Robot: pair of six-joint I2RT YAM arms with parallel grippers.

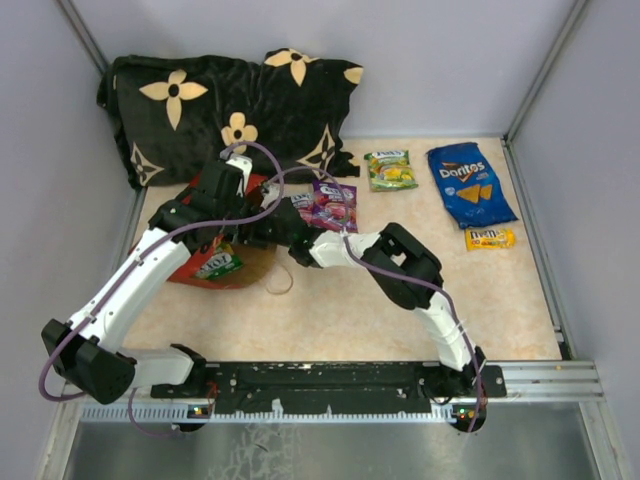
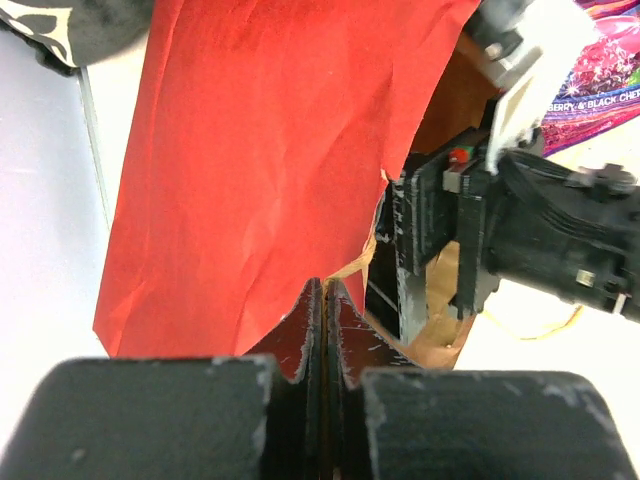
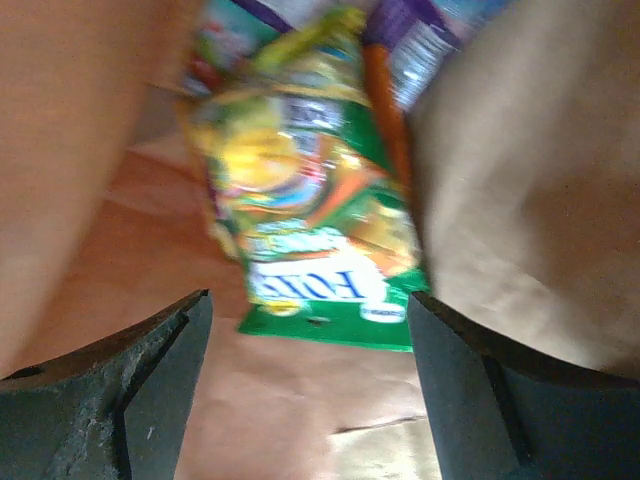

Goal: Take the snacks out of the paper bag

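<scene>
The red paper bag (image 2: 240, 170) lies open at the left of the table. My left gripper is shut at the bag's edge, only the thin rim showing near its tips. My right gripper is inside the bag's mouth, fingers apart, facing a green-bottomed snack packet (image 3: 315, 235); purple packets (image 3: 410, 55) lie behind it. In the top view the green packet (image 1: 220, 262) shows partly in the bag.
On the table are purple packets (image 1: 335, 205), a green packet (image 1: 390, 170), a blue Doritos bag (image 1: 470, 185) and a yellow packet (image 1: 489, 238). A dark cushion (image 1: 150, 100) lies at the back. The front middle is clear.
</scene>
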